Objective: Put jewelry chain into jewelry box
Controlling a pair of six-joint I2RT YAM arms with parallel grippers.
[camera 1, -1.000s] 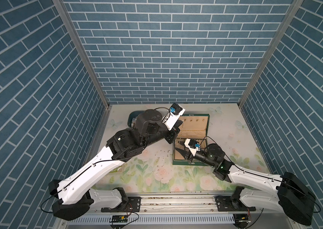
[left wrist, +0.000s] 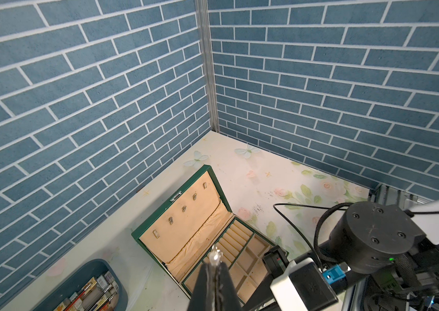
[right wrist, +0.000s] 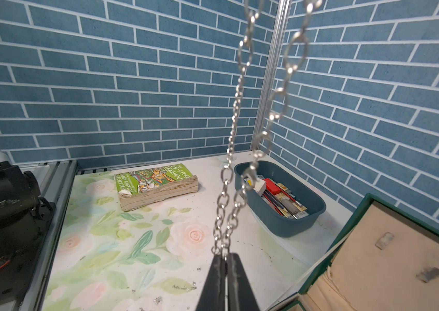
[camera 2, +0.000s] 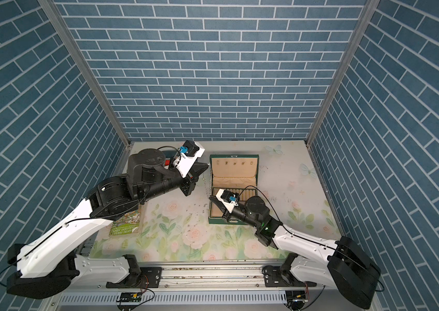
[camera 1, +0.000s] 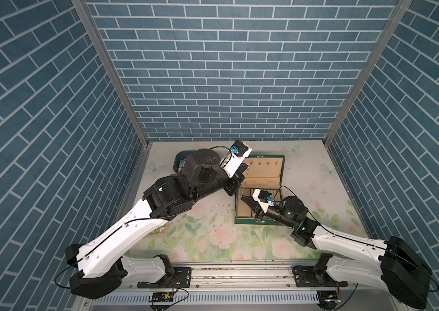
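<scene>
A silver jewelry chain (right wrist: 236,106) hangs in a doubled strand between my two grippers. At its top my left gripper (camera 2: 207,167) is shut on it, a bit of bright metal (left wrist: 214,255) showing at the tips in the left wrist view. Lower down, my right gripper has its fingers closed together around the chain's bottom end. The jewelry box (left wrist: 176,229), green outside and beige inside, stands open under the chain. Its lid leans back, and its tray has ring rolls (left wrist: 233,236) and square compartments. In the top views my right arm covers part of that tray.
A dark teal bin (right wrist: 281,204) with small items stands left of the box at the back. A thick green book (right wrist: 156,184) lies farther left on the flowered table. Bare tabletop (camera 1: 223,235) lies in front of the box.
The right gripper's fingers were spread around the chain's lower end one second ago; they have since come together on it. My left arm looks unmoved.
</scene>
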